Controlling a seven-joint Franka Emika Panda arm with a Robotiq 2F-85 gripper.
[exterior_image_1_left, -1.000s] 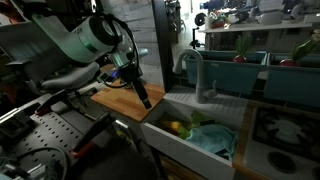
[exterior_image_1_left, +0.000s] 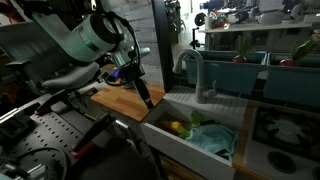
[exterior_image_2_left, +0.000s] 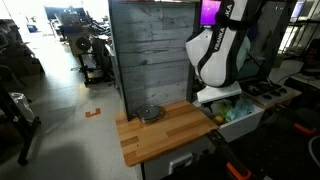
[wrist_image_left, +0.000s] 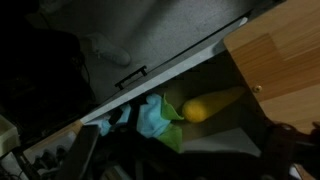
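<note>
In the wrist view my gripper hangs over the sink, its dark fingers spread along the lower edge with nothing seen held between them. Below it lie an orange-yellow object (wrist_image_left: 212, 104), a bright green piece (wrist_image_left: 172, 112) and a light blue cloth (wrist_image_left: 152, 118). Exterior view 1 shows the same cloth (exterior_image_1_left: 210, 138) crumpled in the right part of the white sink (exterior_image_1_left: 235, 110), with yellow-green items (exterior_image_1_left: 180, 128) to its left. The fingertips are hard to make out in the exterior views.
A wooden board (exterior_image_1_left: 120, 100) covers the counter left of the sink; a metal pan (exterior_image_2_left: 148, 112) stands on its far end. The faucet (exterior_image_1_left: 202, 75) rises behind the basin. A black stove (exterior_image_1_left: 285, 128) is at the right, and blue planters (exterior_image_1_left: 235, 76) sit behind.
</note>
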